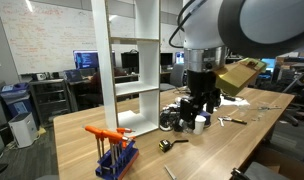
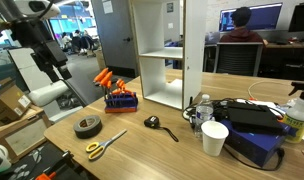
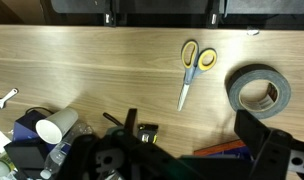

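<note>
My gripper hangs well above the table, its two dark fingers wide apart and nothing between them. In exterior view 2 it (image 2: 52,73) is at the upper left, clear of everything on the table. Below it lie yellow-handled scissors (image 3: 199,62), blades toward the gripper in the wrist view. Left of them rests a roll of dark tape (image 3: 236,91). A rack with orange-handled tools (image 2: 120,101) stands behind the tape. The small black tool (image 2: 153,121) lies farther along the table.
A white shelf unit (image 2: 160,94) stands at the back. Toward the right are a clear bottle (image 2: 203,114), a white cup (image 2: 214,138), a blue box (image 2: 254,147) with black gear on top, and a spray bottle (image 2: 296,113). Bare wood lies around the scissors.
</note>
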